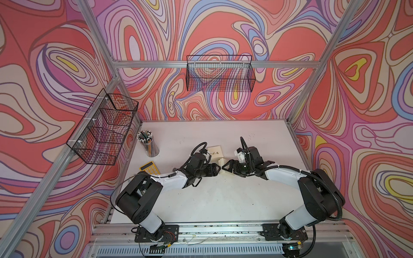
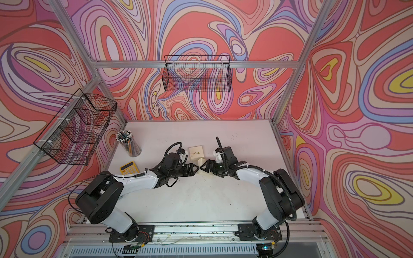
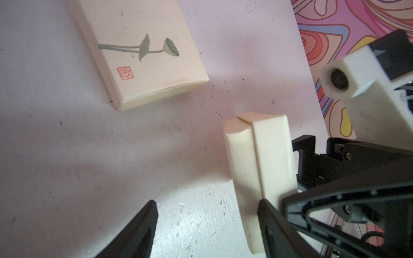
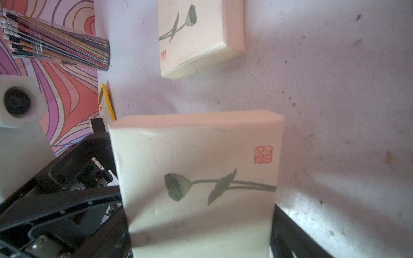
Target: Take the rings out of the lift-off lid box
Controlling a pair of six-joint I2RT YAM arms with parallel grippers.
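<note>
A cream box [image 4: 202, 154] with a lotus drawing and red seal is upright between the two fingers of my right gripper, spanning the gap. Whether they press on it, I cannot tell. The left wrist view shows this box [image 3: 266, 163] edge-on, with a seam along its narrow side. My left gripper is part open, pointing at the box; its right fingertip overlaps the box near the seam, contact unclear, and the space between its fingers looks empty. A similar printed cream box or lid [image 3: 146, 47] lies flat on the table behind. No rings are visible.
A cup of pencils [image 1: 149, 144] and a yellow calculator [image 1: 150, 167] stand at the table's left. Bare table [image 1: 210, 197] lies in front of the arms. Wire baskets [image 1: 220, 77] hang beyond the work area.
</note>
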